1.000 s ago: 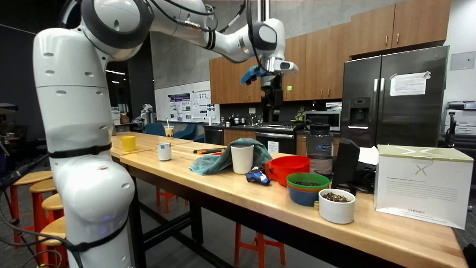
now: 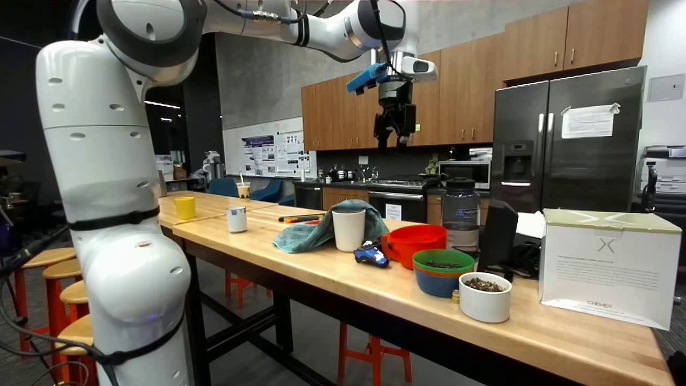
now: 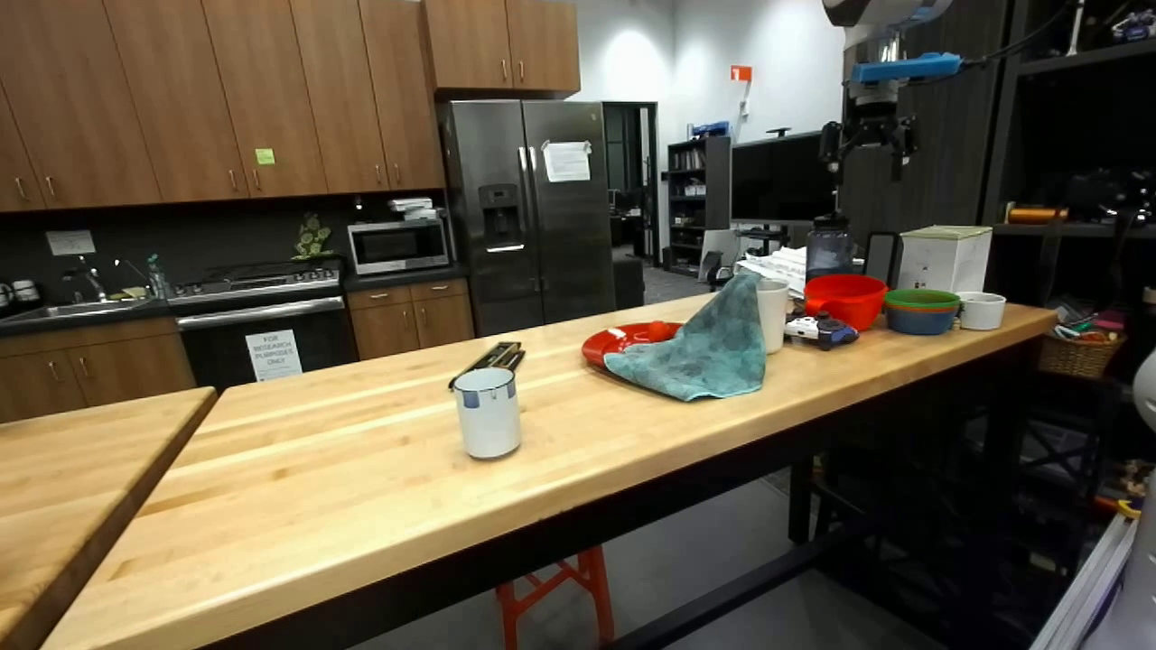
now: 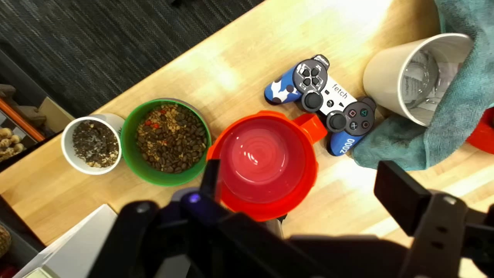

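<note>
High over the table, my gripper [image 2: 393, 147] hangs open, its two fingers wide apart and nothing between them. In the wrist view the dark fingertips [image 4: 399, 197] frame bare tabletop and part of the red cup-like bowl [image 4: 264, 162], which is empty. Left of that bowl sits a green bowl [image 4: 132, 139] holding beans and grains, stacked on others. A small white bowl [image 4: 69, 147] with dark grounds stands beside it. The blue and white game controller [image 4: 335, 95] lies by the red bowl's handle. A cream cup [image 4: 389, 76] stands against the teal cloth [image 4: 407, 146].
A dark bottle [image 2: 461, 215] and a white Chemex box [image 2: 608, 273] stand at the right end of the table. Under the cloth is a red plate [image 3: 601, 345]. A white mug [image 3: 488, 417] stands farther along, with open tabletop around it.
My gripper has risen, turned somewhat and now shows its fingers spread in exterior view 1. The objects on the table stay where they were.
</note>
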